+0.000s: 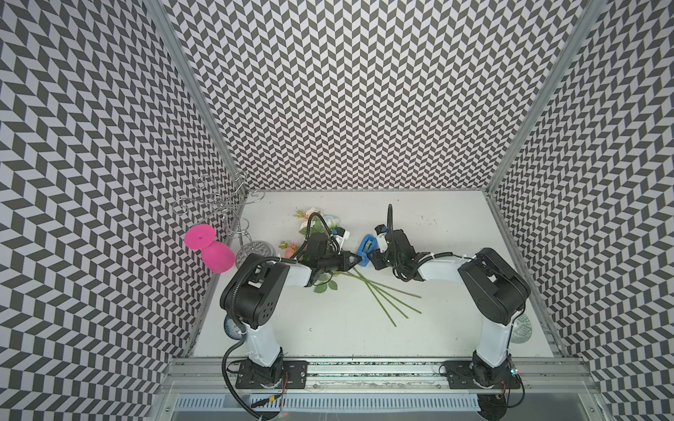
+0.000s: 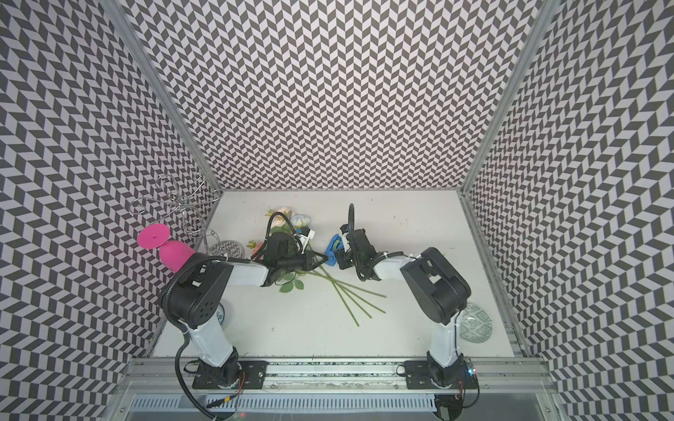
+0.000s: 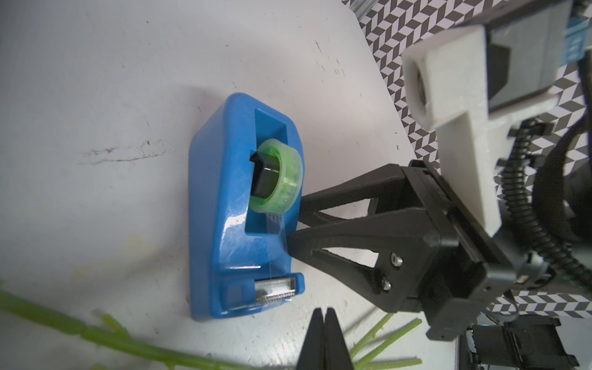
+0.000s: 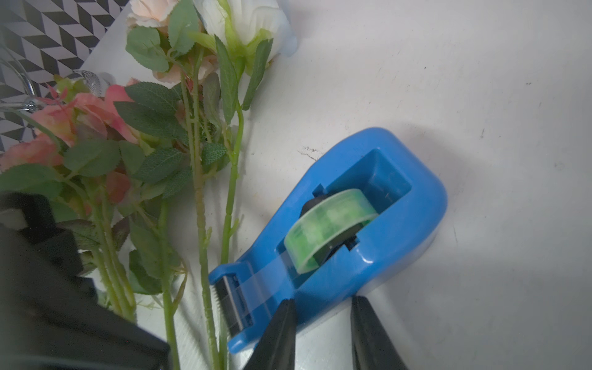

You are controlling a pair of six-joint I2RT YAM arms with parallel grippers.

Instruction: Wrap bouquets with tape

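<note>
A blue tape dispenser [image 3: 206,234] with a green tape roll [image 3: 286,178] stands in mid-table. My right gripper is at its side wall, fingers parted in the right wrist view; whether they touch it, I cannot tell. My left gripper is shut, nothing showing between its fingertips, close to the dispenser's cutter end. In the right wrist view a strip of tape [image 4: 266,282] runs from the roll to the cutter. Pink, peach and white flowers [image 4: 246,30] lie to the left, partly under the left arm, their green stems [image 1: 386,294] spreading toward the front right.
A pink stemmed glass, hanging upside down on a wire rack [image 1: 224,203], crowds the left side. A blue-patterned bowl [image 1: 233,327] is mostly behind the left arm. A patterned dish [image 2: 476,322] sits at right. The front middle is clear.
</note>
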